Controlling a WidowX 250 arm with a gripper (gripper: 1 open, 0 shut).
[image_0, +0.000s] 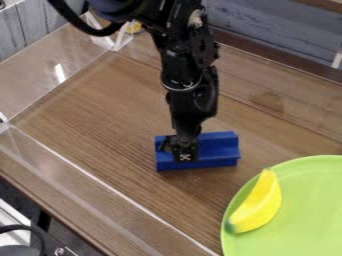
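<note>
The black gripper comes down from the top centre, open, its fingers low over and against a blue rectangular block on the wooden table. The block's left part is partly hidden behind the fingers. A yellow banana lies on a green plate at the lower right.
Bare wood lies left of and in front of the block, with more free room behind it to the right. A grey wall bounds the back; the table's edge runs along the lower left, with cables below.
</note>
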